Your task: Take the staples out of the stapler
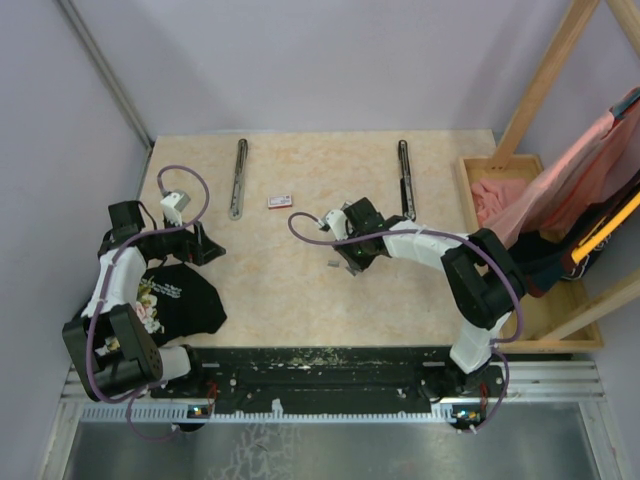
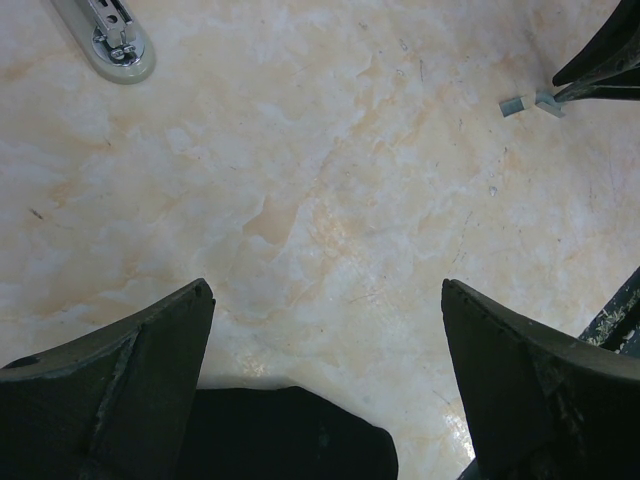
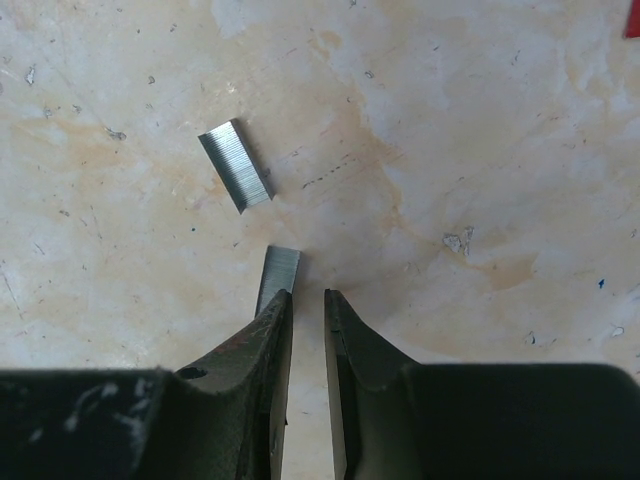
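Note:
A grey stapler lies lengthwise at the back left, its metal-fitted end showing in the left wrist view. Two short strips of silver staples rest on the table: one strip lies clear, while the other staple strip is partly covered by a fingertip of my right gripper. That gripper points down with a narrow gap between its fingers, and nothing shows in the gap. Over at the left, my left gripper stands wide open and empty above the table, far from the staples.
Another long dark stapler-like tool lies at the back right. A small red and white box sits at the back centre. Black cloth covers the front left; a wooden crate stands at right. The front centre is clear.

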